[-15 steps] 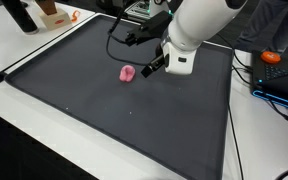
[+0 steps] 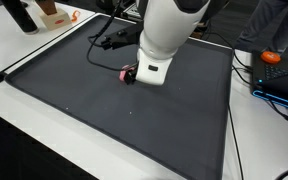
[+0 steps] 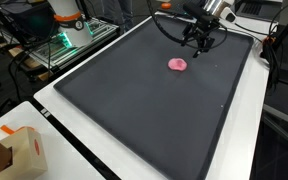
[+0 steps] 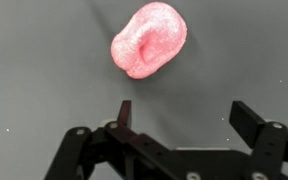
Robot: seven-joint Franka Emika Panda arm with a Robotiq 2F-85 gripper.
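A soft-looking pink lump [image 4: 149, 40] with a dent in its side lies on the dark mat, near the top of the wrist view. My gripper is open, its two black fingertips wide apart with only bare mat between them. The lump is beyond the fingertips, towards the top of that view and nearer the left one. In exterior view 2 the pink lump [image 3: 177, 64] shows whole, just in front of the gripper [image 3: 194, 46]. Part of the lump [image 2: 126, 77] is covered by the gripper in exterior view 1.
Most of the dark mat [image 3: 134, 100] is clear. A wooden block-like object [image 3: 22, 155] stands off the mat at the lower left of exterior view 2. A cable loops beside the arm.
In exterior view 1 the arm has moved left and slightly down, closer to the pink lump, and now partly covers it. The lump appears to lie in the same place.
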